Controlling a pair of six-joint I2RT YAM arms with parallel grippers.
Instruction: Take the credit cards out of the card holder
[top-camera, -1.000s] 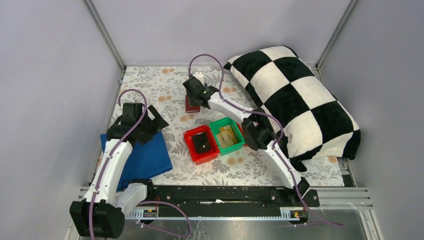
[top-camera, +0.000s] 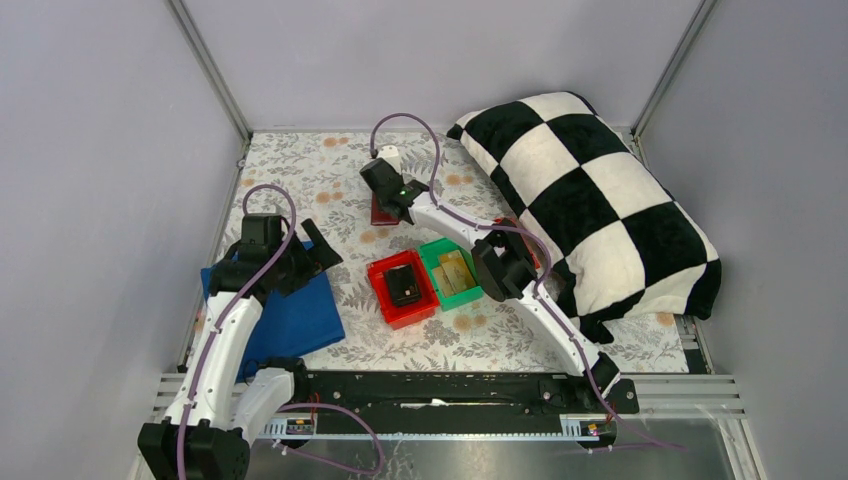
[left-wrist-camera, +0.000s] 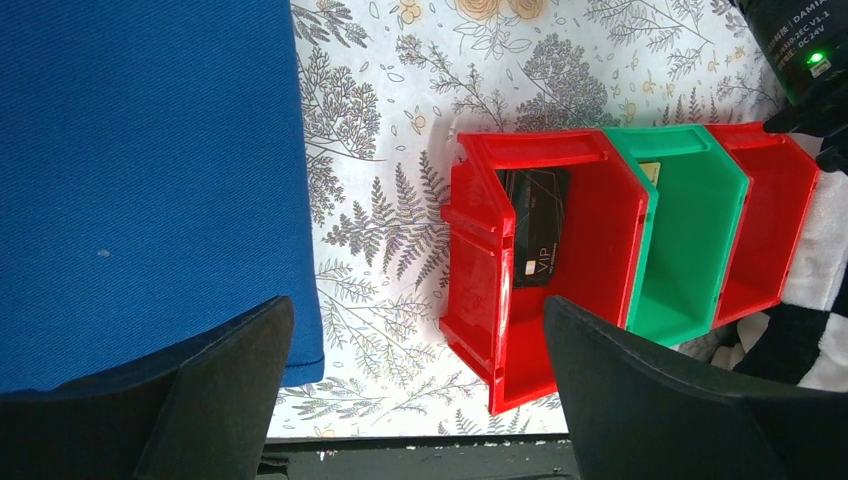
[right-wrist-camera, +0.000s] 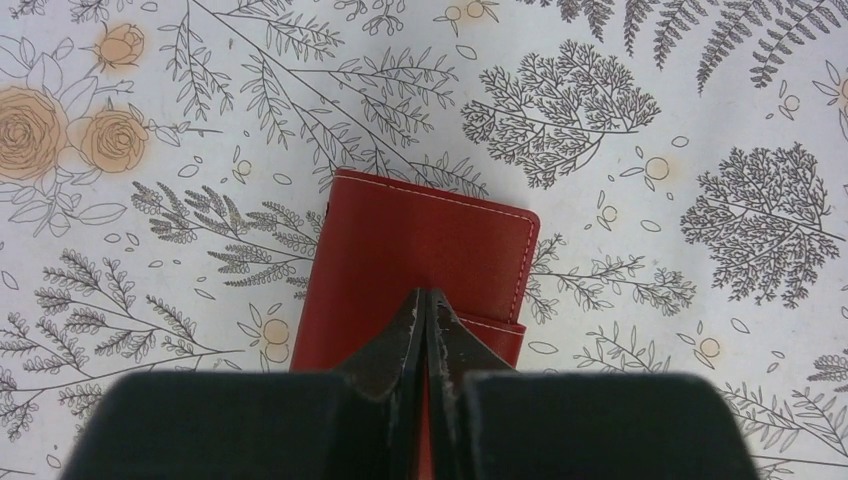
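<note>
The dark red card holder (right-wrist-camera: 420, 240) lies on the patterned mat at the back middle, partly under my right gripper (top-camera: 385, 185) in the top view. In the right wrist view my fingertips (right-wrist-camera: 405, 335) hang over it, close together; whether they touch it I cannot tell. My left gripper (top-camera: 315, 245) is open over the blue cloth (left-wrist-camera: 150, 180), nothing between its fingers. Black cards sit in a red bin (left-wrist-camera: 590, 270), and gold cards in the green bin (left-wrist-camera: 690, 260).
Another red bin (left-wrist-camera: 760, 240) stands at the right of the green one. A checkered pillow (top-camera: 590, 200) fills the right side. Patterned mat is clear left of the card holder and in front of the bins.
My right gripper has shifted slightly left in the top view, staying over the card holder. Its fingers closed at the dark red card holder but caught nothing. My left arm has moved slightly toward the front, with little other change.
</note>
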